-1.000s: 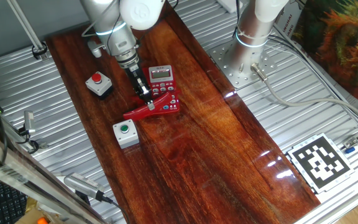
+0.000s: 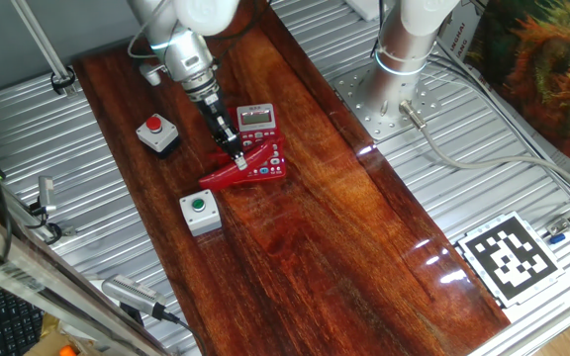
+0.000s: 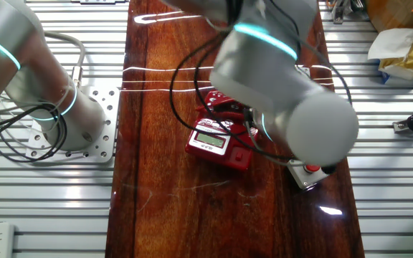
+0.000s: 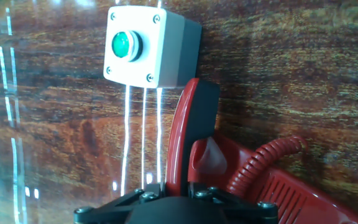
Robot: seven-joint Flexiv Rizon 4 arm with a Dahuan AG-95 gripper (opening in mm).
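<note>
A red desk phone (image 2: 270,170) with a grey-framed display lies on the wooden table. Its red handset (image 2: 222,179) is held slantwise across the phone's body, one end jutting toward the green-button box. My gripper (image 2: 240,162) is shut on the handset's middle. In the wrist view, the handset (image 4: 178,143) rises between the two black fingers, with the phone's coiled cord (image 4: 263,163) and the body beside it. Whether the handset is clear of the body cannot be told. In exterior view 2 the arm covers most of the gripper, but most of the phone's body shows.
A white box with a green button (image 4: 124,45) stands just beyond the handset's free end. Another box, with a red button (image 2: 156,131), is at the table's left edge. The table's near half (image 2: 334,267) is clear.
The handset has shifted slightly to the right and tilted a little more steeply in exterior view 1, along with my gripper. The arm above has swung slightly to the left. Phone body and boxes are unmoved.
</note>
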